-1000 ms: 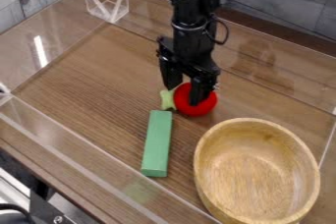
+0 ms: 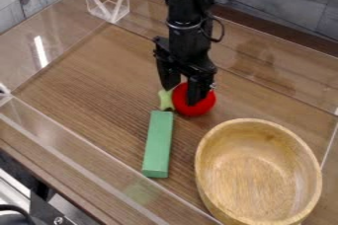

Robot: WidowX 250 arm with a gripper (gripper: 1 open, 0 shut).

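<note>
My black gripper [image 2: 184,87] is low at the table's centre, over a red round object [image 2: 197,105] with a pale green part at its left side. The fingers come down around the top of the red object; whether they grip it I cannot tell. A long green block [image 2: 158,144] lies below and left of them, apart from the red object.
A large tan wooden bowl [image 2: 258,177] fills the lower right. The wooden table [image 2: 79,96] is clear on the left and at the upper right. Its edges show along the top right and lower left, with a clear plastic stand near the upper left edge.
My arm and gripper have shifted very slightly. The red object stays about where it was.
</note>
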